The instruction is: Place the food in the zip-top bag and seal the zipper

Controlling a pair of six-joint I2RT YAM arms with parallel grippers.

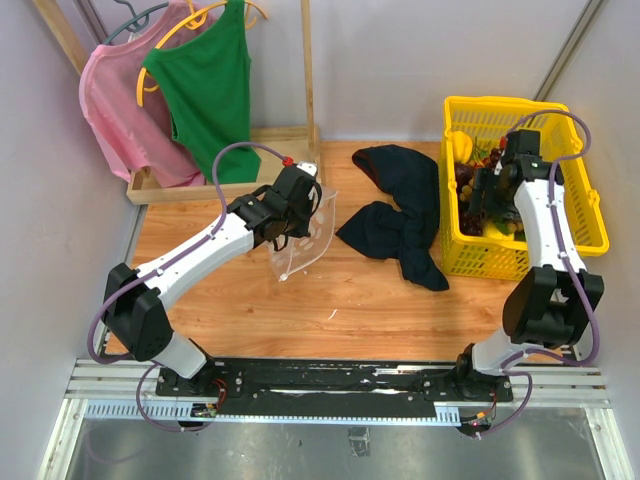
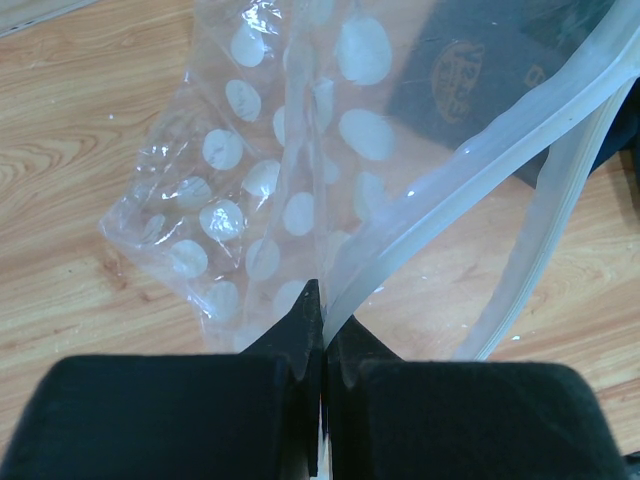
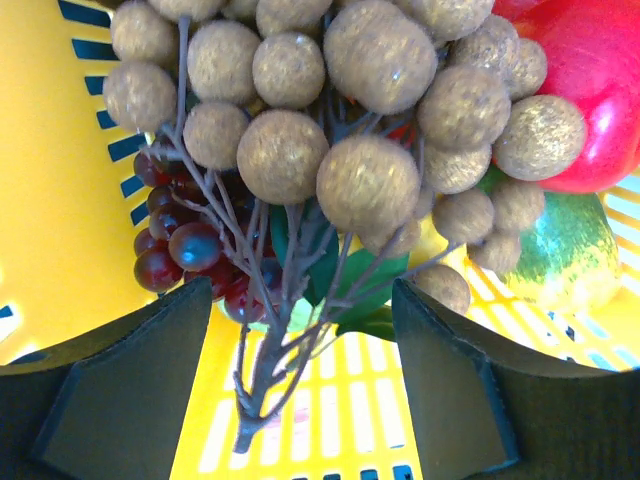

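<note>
The clear zip top bag (image 2: 262, 215) with white dots stands on the wooden table, its mouth spread apart. One side of its rim (image 2: 440, 205) runs between the fingertips of my left gripper, which is shut on it. Over the yellow basket (image 1: 490, 262), my right gripper is open and reaches down among the food. Below it lies a bunch of round brown fruit (image 3: 368, 185), its grey branching stem (image 3: 270, 365) between the spread fingers. Dark red grapes (image 3: 195, 245), a red fruit (image 3: 600, 95) and a green-yellow fruit (image 3: 565, 245) lie around it.
A dark navy cloth (image 1: 400, 215) lies between bag and basket. At the back left, a wooden rack holds a pink top (image 1: 125, 110) and a green top (image 1: 210, 105) on hangers. The front middle of the table is free.
</note>
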